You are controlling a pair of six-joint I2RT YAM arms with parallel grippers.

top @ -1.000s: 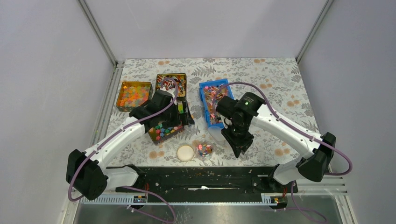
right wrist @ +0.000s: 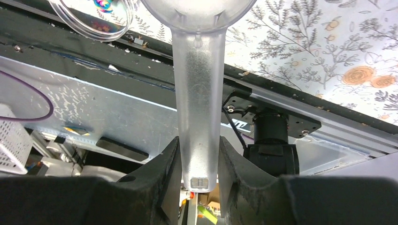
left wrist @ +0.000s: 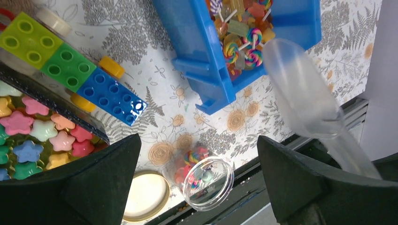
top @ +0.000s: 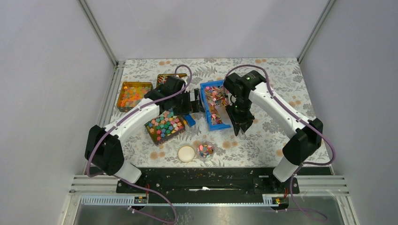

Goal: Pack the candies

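Note:
My right gripper is shut on the handle of a clear plastic scoop (right wrist: pixel 197 79). The scoop (left wrist: pixel 305 89) hangs over the near right side of the blue bin (left wrist: pixel 202 51), which holds mixed wrapped candies and lollipops (left wrist: pixel 244 44); no candies show clearly in its bowl. My left gripper is open and empty, above the table left of the blue bin. A clear jar (left wrist: pixel 209 183) with some candies inside stands uncovered near the front edge, its cream lid (left wrist: pixel 145 194) lying beside it.
Toy blocks (left wrist: pixel 70 68) lie against the star-candy tray (top: pixel 159 133). An orange-candy tray (top: pixel 124 105) and another candy tray (top: pixel 162 76) stand behind at left. The table's right side is free.
My left arm has reached right and farther back, toward the blue bin. The scoop in my right gripper has moved away from the front edge, up over the bin. Jar and lid stayed put.

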